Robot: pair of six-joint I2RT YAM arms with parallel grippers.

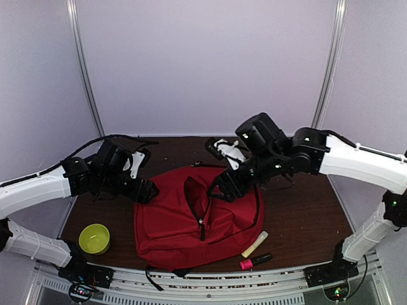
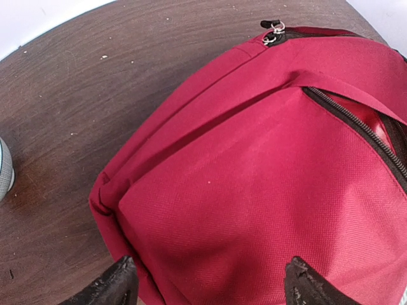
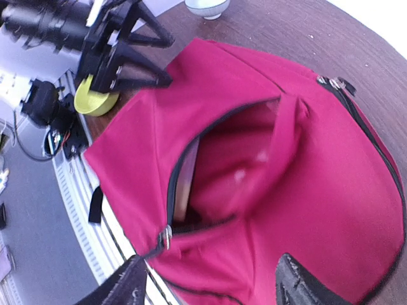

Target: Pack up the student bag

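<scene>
A red backpack (image 1: pixel 165 229) lies flat on the table, its front pocket unzipped. In the right wrist view a pale object (image 3: pixel 186 178) shows inside the opening. My left gripper (image 1: pixel 144 190) stands open over the bag's left side, nothing between its fingers. My right gripper (image 1: pixel 222 190) is open and raised above the right part of the bag, also empty. At the front right lie a beige stick (image 1: pixel 254 244) and a black marker with a pink cap (image 1: pixel 257 260).
A yellow-green bowl (image 1: pixel 94 238) sits at the front left. A pale bowl (image 3: pixel 206 9) appears at the back in the right wrist view. The wooden table (image 1: pixel 299 210) is otherwise bare at the right.
</scene>
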